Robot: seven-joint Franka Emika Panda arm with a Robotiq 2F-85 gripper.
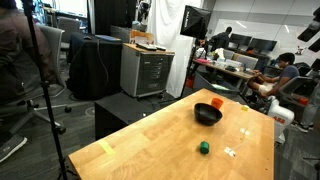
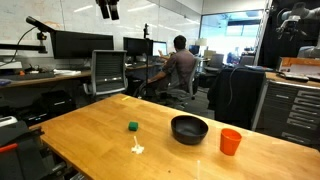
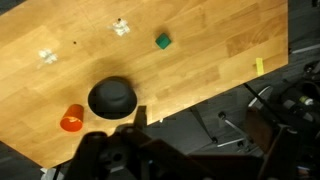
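A small green block (image 2: 132,126) lies on the wooden table (image 2: 95,122), apart from a black bowl (image 2: 189,129). To the bowl's right in exterior view 2 stands an orange cup (image 2: 230,141). The wrist view looks down on the green block (image 3: 163,41), the bowl (image 3: 112,98) and the cup (image 3: 72,118). My gripper is open, its dark fingers wide apart with nothing held. High above the table, the gripper (image 2: 109,10) shows at the top of exterior view 2, clear of every object.
White scraps (image 2: 137,145) lie near the block, with another white patch (image 3: 47,56) elsewhere on the table. Yellow tape (image 3: 260,66) marks one edge. Much of the tabletop is bare. A person (image 2: 181,63) sits in the background.
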